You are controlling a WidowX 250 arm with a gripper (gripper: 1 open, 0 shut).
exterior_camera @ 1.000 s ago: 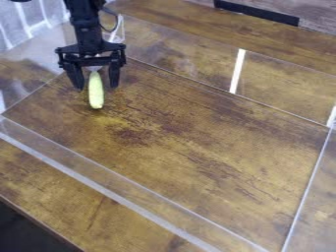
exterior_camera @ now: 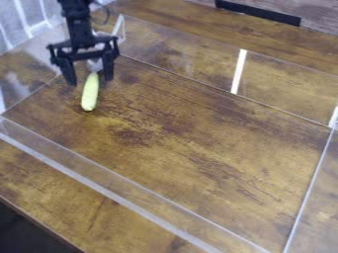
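Observation:
My black gripper (exterior_camera: 83, 61) hangs at the upper left of the tray, blurred, its fingers spread open. Just beneath it a pale yellow-green elongated object (exterior_camera: 90, 92), perhaps a corn cob or vegetable, lies on the wooden floor of the clear-walled enclosure. It appears to be free of the fingers, though the overlap makes contact hard to tell.
Clear low walls (exterior_camera: 132, 217) border the wooden surface (exterior_camera: 199, 138) on all sides. The middle and right of the enclosure are empty. A dark strip (exterior_camera: 258, 12) lies at the back edge.
My gripper has shifted slightly left and now looks blurred. The pale object has moved a little left and now lies slightly tilted.

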